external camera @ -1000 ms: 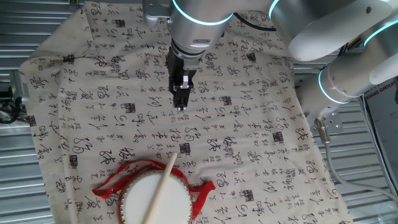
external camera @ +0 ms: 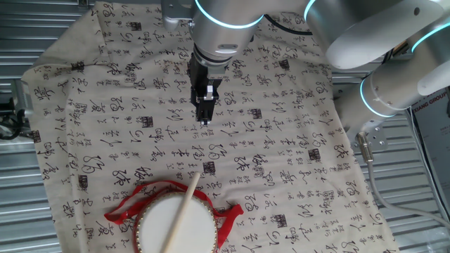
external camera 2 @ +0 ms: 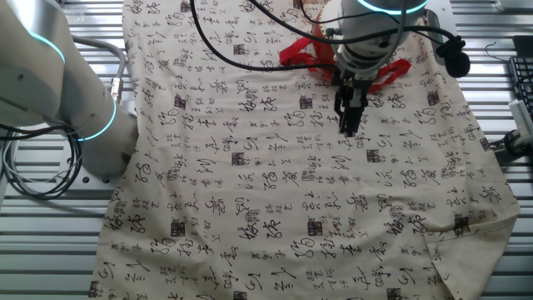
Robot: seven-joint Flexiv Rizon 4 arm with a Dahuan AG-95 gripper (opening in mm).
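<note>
A small drum (external camera: 156,219) with a white head and studded rim lies at the bottom of exterior view 1, cut off by the frame edge. Across its head rests a pale wooden stick (external camera: 184,211), its tip reaching past the rim. Red ribbon (external camera: 233,216) spreads out on both sides of the drum. My black gripper (external camera: 204,121) points down over the cloth, well apart from the drum and stick. In exterior view 2 the arm hides most of the drum; red ribbon (external camera 2: 295,53) shows behind the gripper (external camera 2: 349,132). No object shows at its fingertips, but their opening is unclear.
A cream cloth (external camera: 281,154) printed with dark characters covers the slatted metal table, its middle bare. The arm's base (external camera 2: 104,137) stands beside the cloth. Black cables (external camera 2: 250,65) loop past the arm. A clamp-like device (external camera: 13,116) sits at the table's edge.
</note>
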